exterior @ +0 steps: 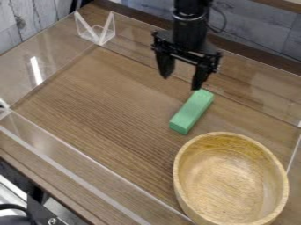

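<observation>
The dark robot gripper (188,68) hangs at the top centre of the view, open, its two fingers spread apart above the wooden table. A green rectangular block (191,112) lies on the table below it and slightly right, apart from the fingers, tilted diagonally.
A large empty tan bowl (230,149) fills the lower right. A small clear V-shaped object (97,31) stands at the back left. The left and middle of the table are otherwise clear. Dark cabling shows at the bottom left corner.
</observation>
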